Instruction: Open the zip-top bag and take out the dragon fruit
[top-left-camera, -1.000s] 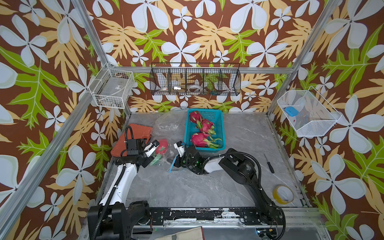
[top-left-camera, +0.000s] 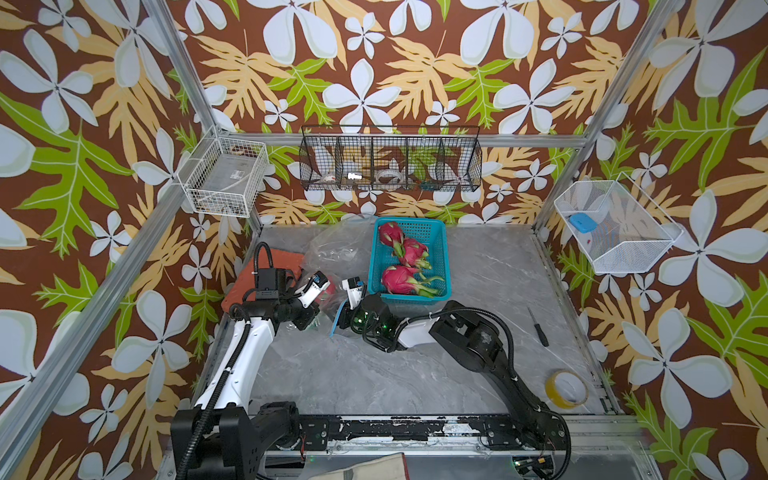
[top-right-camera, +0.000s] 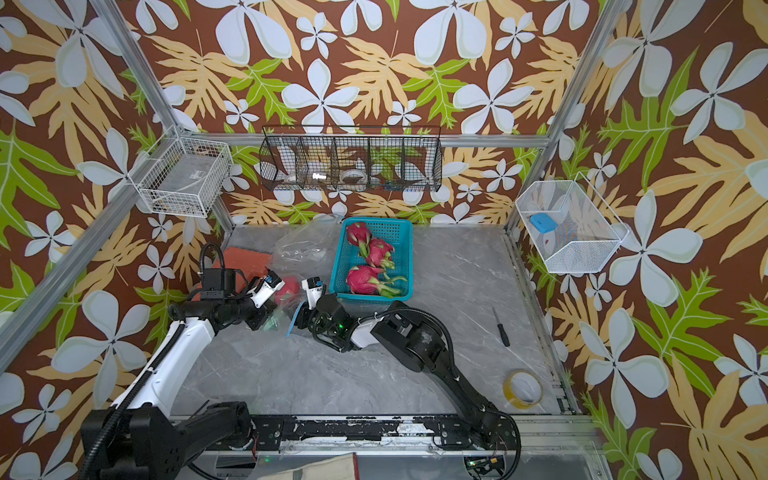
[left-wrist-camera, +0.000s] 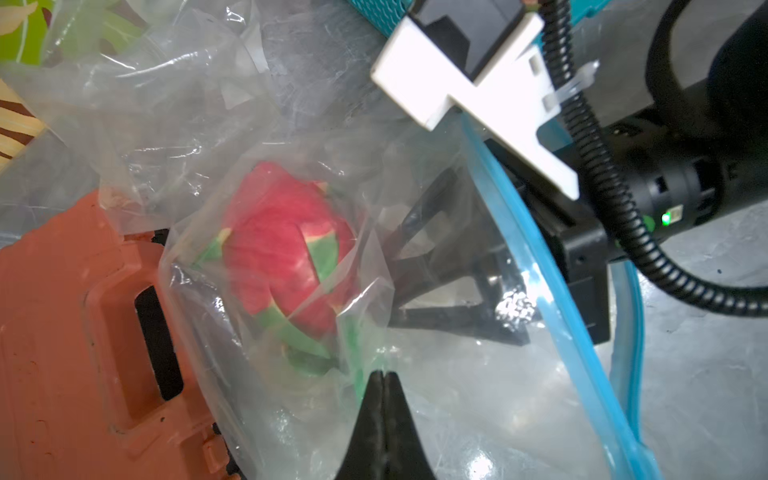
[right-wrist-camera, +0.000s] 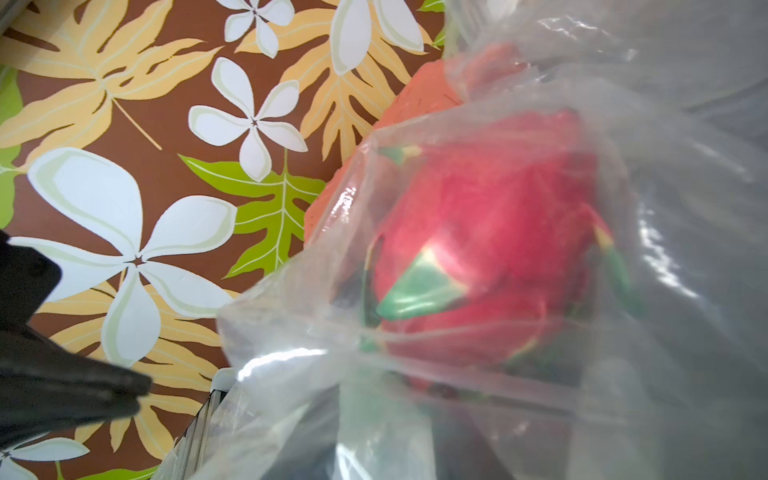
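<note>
A red dragon fruit (left-wrist-camera: 284, 248) with green tips lies inside a clear zip top bag (left-wrist-camera: 480, 400), whose blue zip edge (left-wrist-camera: 520, 240) stands open around my right gripper. Through the film in the left wrist view, my right gripper is inside the bag, its fingers parted and pointing at the fruit, a small gap short of it. The right wrist view shows the fruit (right-wrist-camera: 488, 240) close up behind wrinkled film. My left gripper is shut in front of the bag's side, nothing visible between its fingertips. In the top left view the left gripper partly covers the fruit.
Several dragon fruits sit in a teal basket (top-left-camera: 438, 264) just behind the right gripper. An orange case (left-wrist-camera: 64, 320) lies left of the bag. A screwdriver (top-left-camera: 541, 333) and a tape roll (top-left-camera: 552, 387) are far right. The front middle of the table is clear.
My right gripper has moved left, deeper into the bag toward the fruit, and the blue edge shifted left with it. The left gripper has shifted slightly right and now covers more of the fruit.
</note>
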